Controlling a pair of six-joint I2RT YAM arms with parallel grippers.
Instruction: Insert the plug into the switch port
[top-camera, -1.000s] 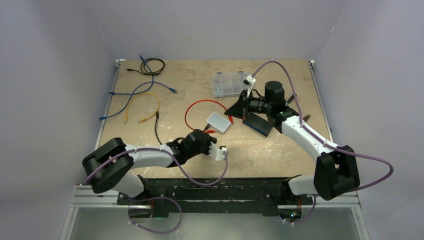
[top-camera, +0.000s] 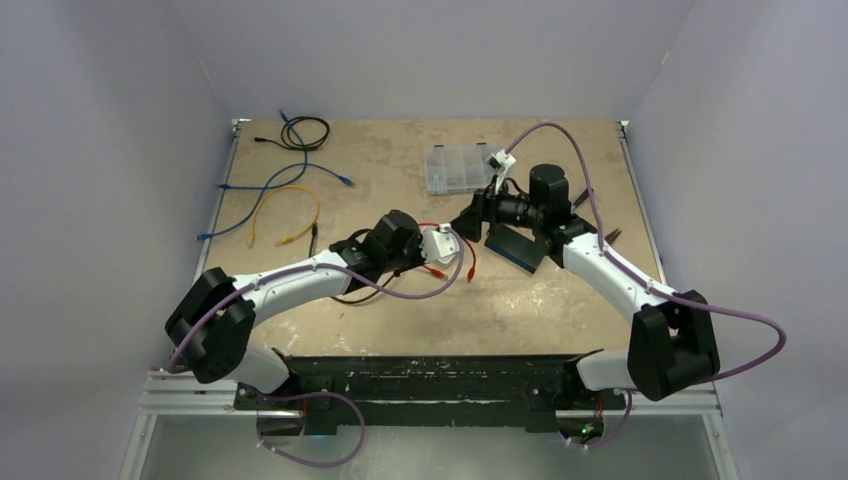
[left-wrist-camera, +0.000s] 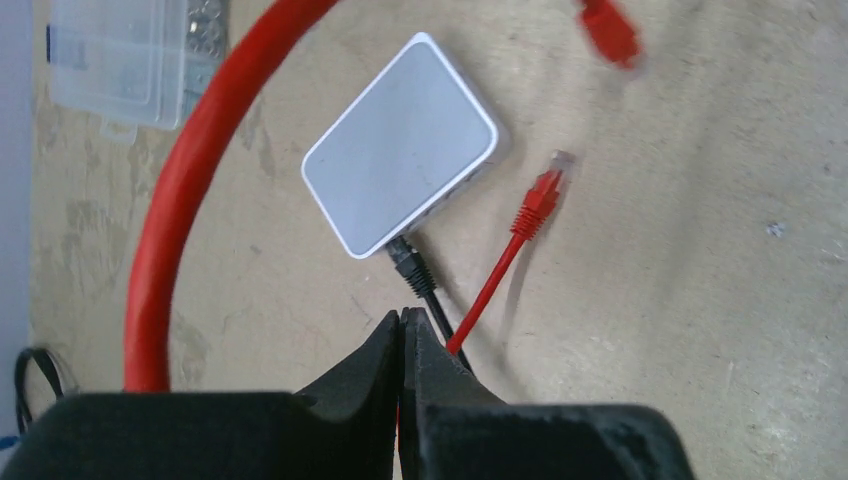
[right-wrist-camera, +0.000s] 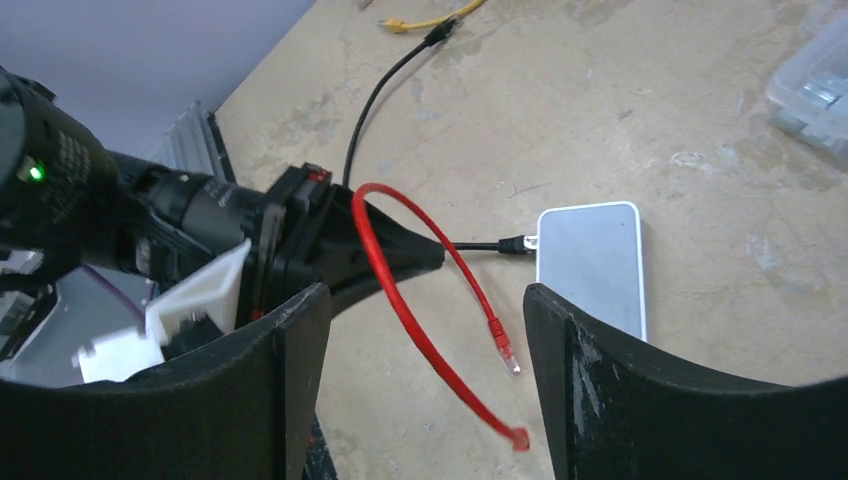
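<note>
The small white switch (left-wrist-camera: 400, 145) lies on the table, a black cable's plug (left-wrist-camera: 410, 262) at one side. Beside it lies a red cable's plug (left-wrist-camera: 540, 195), apart from the switch. My left gripper is shut above them, its fingertips together; red cable arches close by it, and whether any is between the fingers is unclear. In the right wrist view my right gripper stands open over the switch (right-wrist-camera: 588, 260), with the red cable (right-wrist-camera: 420, 335) visible between its fingers.
A clear parts box (top-camera: 455, 168) stands at the back. Blue (top-camera: 300, 170), yellow (top-camera: 305, 195) and black cables lie at the left. A dark flat object (top-camera: 515, 250) lies under the right arm.
My left arm has moved up and toward the back, over the switch. The red cable has shifted with it. The right arm has barely moved.
</note>
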